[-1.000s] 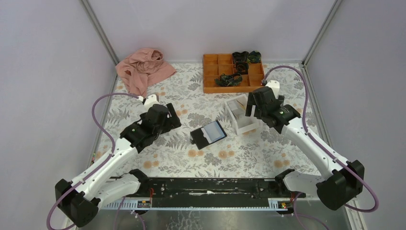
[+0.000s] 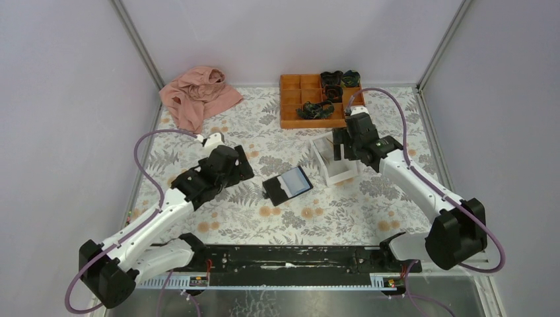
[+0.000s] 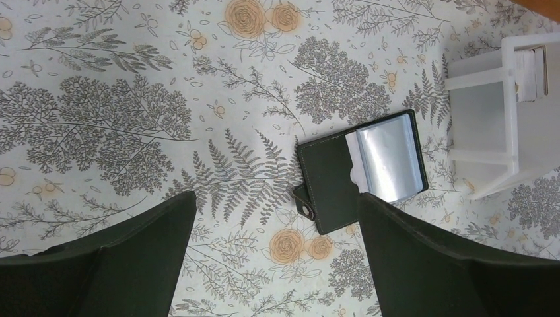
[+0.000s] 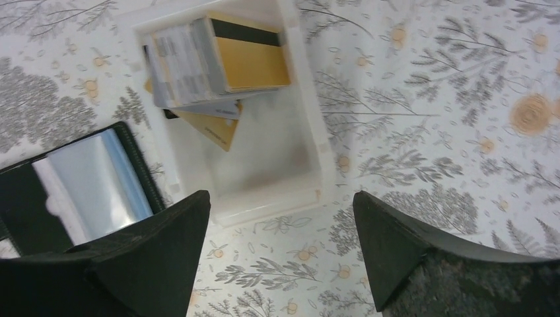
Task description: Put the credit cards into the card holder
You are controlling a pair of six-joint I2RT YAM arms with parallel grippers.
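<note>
The black card holder (image 2: 288,185), with clear sleeves folded open, lies flat in the middle of the table. To its right is a white bin (image 4: 264,155). At the bin's far end, the right wrist view shows a stack of cards (image 4: 175,63) with a gold face, and a loose gold card (image 4: 210,127) beneath it. My left gripper hangs open to the left of the holder, nothing between its fingers. Over the bin is my right gripper, its fingers apart and empty, with the cards beyond the tips.
An orange divided tray (image 2: 300,100) holding dark coiled straps stands at the back, behind the bin. A crumpled pink cloth (image 2: 198,99) lies at the back left. The patterned tabletop in front of the holder is clear.
My right gripper has moved left, further over the bin. The left arm has shifted slightly to the right. Holder and bin stay where they were.
</note>
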